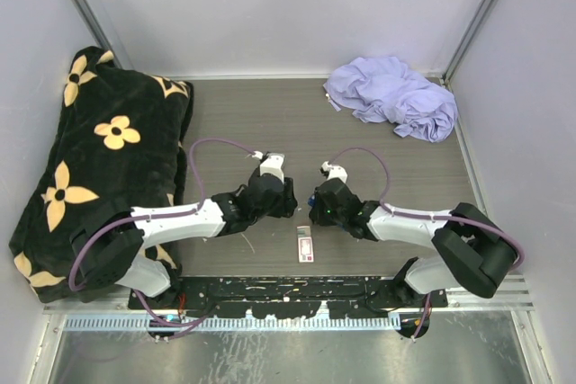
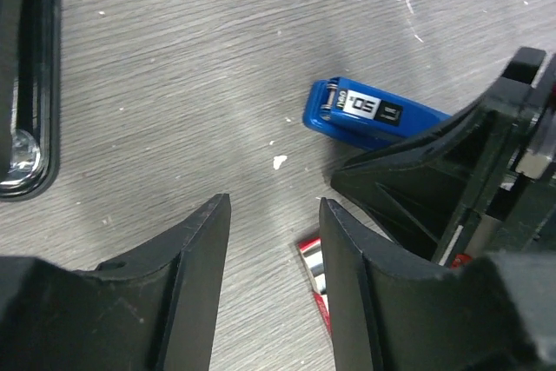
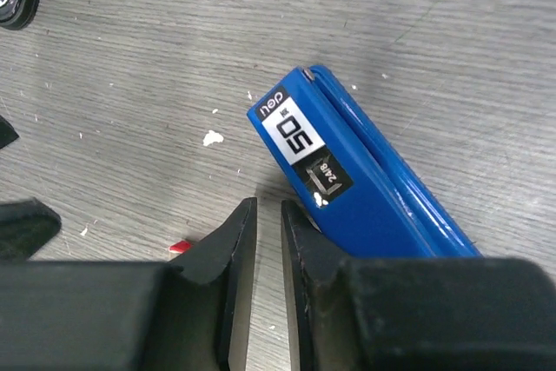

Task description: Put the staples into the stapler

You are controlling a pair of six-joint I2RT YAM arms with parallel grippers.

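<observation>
A blue stapler (image 2: 373,115) marked "50" (image 3: 347,180) lies on the wooden table, right beside my right gripper (image 1: 317,213), whose fingers (image 3: 217,301) are nearly together; whether anything is between them is hidden. My left gripper hangs over the table left of the stapler, part open, nothing between its fingers. A red-and-white staple box (image 1: 305,245) stands lengthwise toward me below the grippers, partly hidden behind the left wrist view's fingers.
A black tray-like object (image 2: 43,84) is at the left. A dark flowered cushion (image 1: 99,150) fills the table's left side; a lilac cloth (image 1: 391,96) lies at the back right. The back middle is clear.
</observation>
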